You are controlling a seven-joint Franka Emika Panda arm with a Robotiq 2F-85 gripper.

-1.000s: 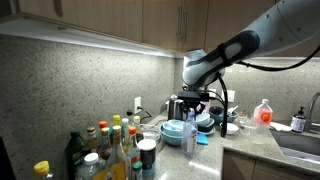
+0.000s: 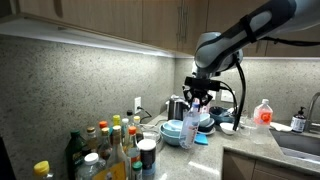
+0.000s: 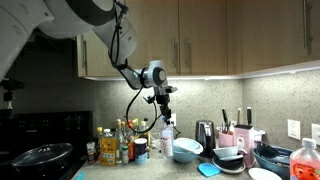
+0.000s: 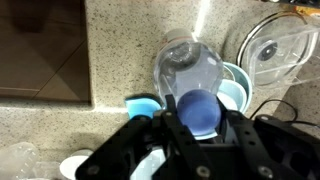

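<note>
A clear plastic bottle with a blue cap (image 4: 200, 112) is upright under my gripper, whose fingers are shut on the cap. In exterior view 1 the bottle (image 2: 189, 132) is at the counter's front part, beside light blue bowls, with my gripper (image 2: 193, 106) at its top. The bottle (image 3: 167, 140) also shows in exterior view 2, below the arm. Whether its base touches the counter is hard to tell.
Stacked light blue bowls (image 2: 172, 132) are close behind the bottle. Several sauce bottles (image 2: 118, 155) crowd the left of the counter. A clear jug (image 2: 263, 114) stands farther right near the sink (image 2: 298, 146). Some counter (image 2: 235, 143) to the right is bare.
The arm has risen and shifted slightly right. The bottle appears a little higher under the gripper than before; the other objects have stayed put.
</note>
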